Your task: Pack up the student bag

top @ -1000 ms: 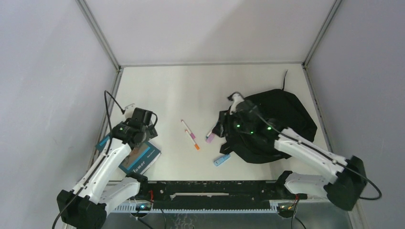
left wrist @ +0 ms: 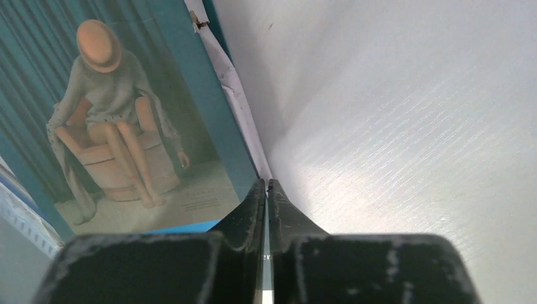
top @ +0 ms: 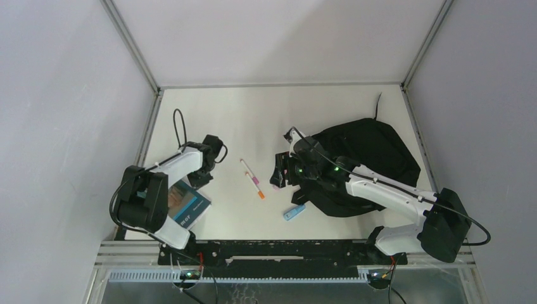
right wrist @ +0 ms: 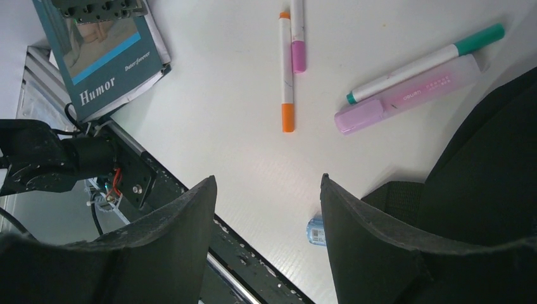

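Observation:
A teal book lies at the left front of the table, partly under my left arm. Its cover with a seated figure fills the left of the left wrist view. My left gripper is shut at the book's edge, nothing visible between its fingers. A black bag (top: 380, 145) lies at the right, partly behind my right arm. My right gripper hangs open and empty above the table. In the right wrist view are an orange-ended marker (right wrist: 287, 76), a purple-ended marker (right wrist: 298, 38), a green-capped marker (right wrist: 411, 73) and a pink tube (right wrist: 411, 95).
A light blue item (top: 294, 212) lies by the bag's front edge; the right gripper's finger hides part of it in the right wrist view. The table's back (top: 253, 114) is clear. Walls rise at both sides.
The left arm has swung in, its gripper moving slightly right and up over the book. Its fingers closed at the edge of the upper teal book but did not catch hold of it. My right gripper has shifted left, now covering most of the pink tube from above.

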